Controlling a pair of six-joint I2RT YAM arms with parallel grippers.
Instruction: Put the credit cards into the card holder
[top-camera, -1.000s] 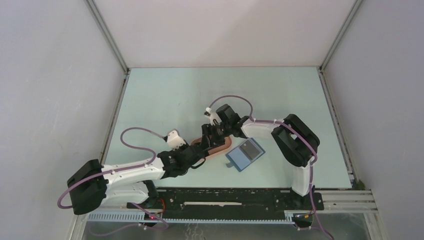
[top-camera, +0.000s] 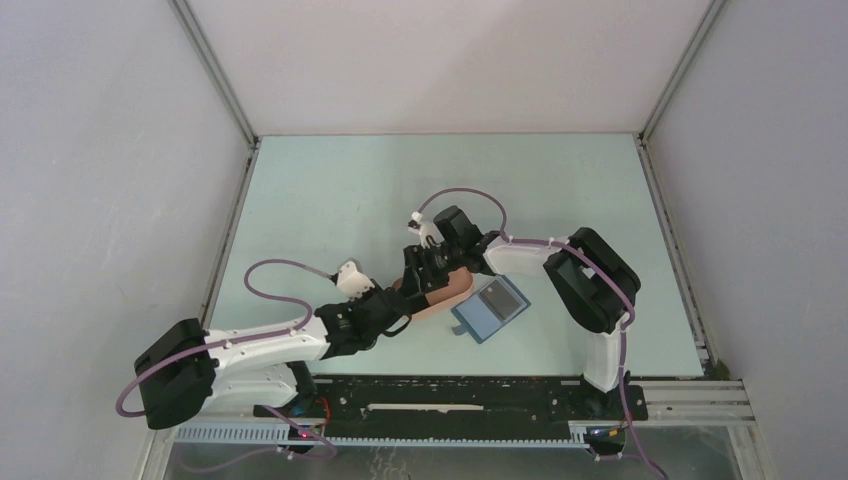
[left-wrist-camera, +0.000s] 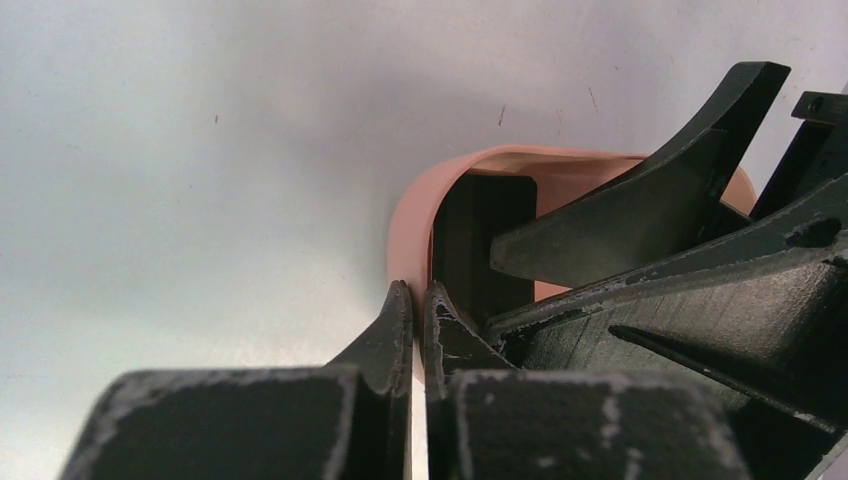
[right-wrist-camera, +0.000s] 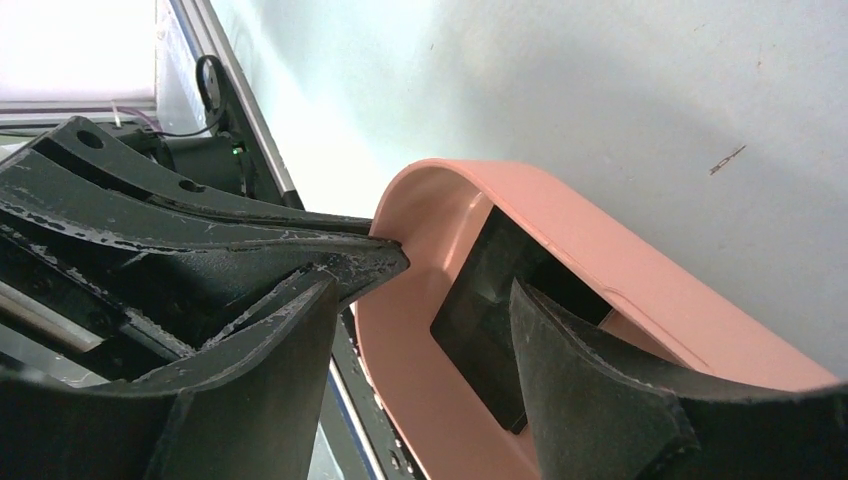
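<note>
A pink open box (top-camera: 449, 292) sits near the middle of the table, with a dark card-like panel (left-wrist-camera: 488, 230) leaning inside one end. My left gripper is shut on that end's thin rim. My right gripper reaches into the box from above. Its fingers (right-wrist-camera: 560, 340) stand apart, one in front of the dark panel; contact with it is hidden. To the right lies a blue card holder (top-camera: 480, 318) with a dark window and a small tab, apart from both grippers. No other card shows clearly.
Both arms crowd closely around the box, and the left fingers (right-wrist-camera: 385, 262) come near the right ones. Bare table (top-camera: 330, 190) extends behind and to the left. A dark rail (top-camera: 450, 390) runs along the front edge.
The pink box's right end reaches slightly farther right and shows larger than before. My right gripper has shifted only slightly; the left arm barely differs. The blue holder has stayed put.
</note>
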